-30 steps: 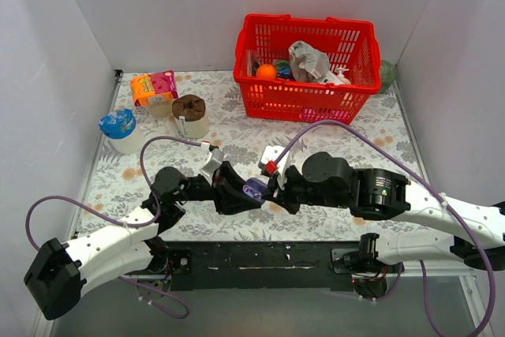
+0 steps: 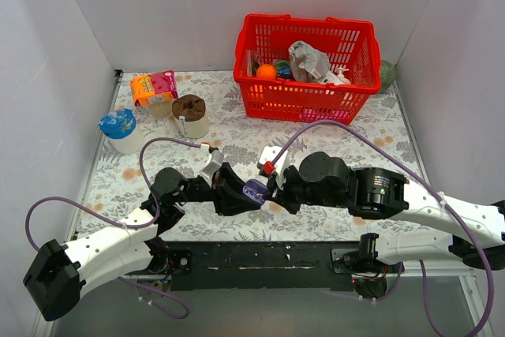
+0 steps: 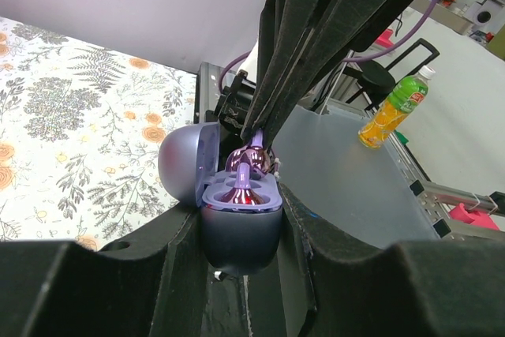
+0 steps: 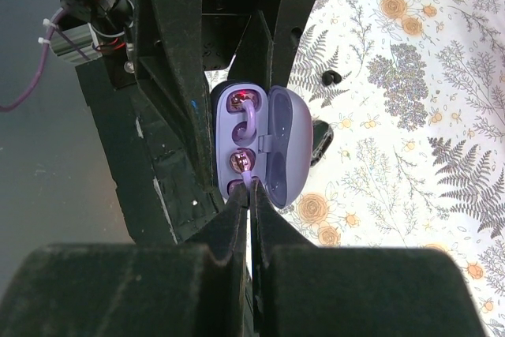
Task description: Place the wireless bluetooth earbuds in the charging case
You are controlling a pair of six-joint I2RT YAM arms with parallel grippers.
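The lilac charging case (image 3: 241,234) has its lid open, and my left gripper (image 2: 251,197) is shut on its body. Both earbuds are at the case's slots: one earbud (image 3: 243,179) stands stem up in front, and the other earbud (image 3: 256,151) is behind it, under the tips of my right gripper. From the right wrist view, the second earbud (image 4: 243,161) has its stem reaching my right gripper, whose fingers are shut together. Whether the stem lies between them or just against them is hidden. A small red light shows by the first earbud (image 4: 248,112).
A red basket (image 2: 308,102) with several items stands at the back. To the left are a brown-topped container (image 2: 191,116), a blue-lidded tub (image 2: 118,125) and a snack packet (image 2: 155,87). The flowered table between the basket and my arms is clear.
My right gripper has shifted very slightly left, toward the case. The left arm and the case look still.
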